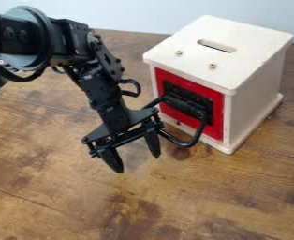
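Observation:
My black gripper (135,156) hangs over the wooden table, fingers pointing down and apart, with nothing visible between them. To its right stands a pale wooden box (243,94) with a slot in its flat top and two small studs below it. Its red front panel (179,121) carries a black fitting (187,101) with a curved black handle or hose reaching down and left, partly behind my gripper.
The wooden tabletop (137,211) is clear in front and to the left of the box. A white wall or surface lies behind the table's back edge.

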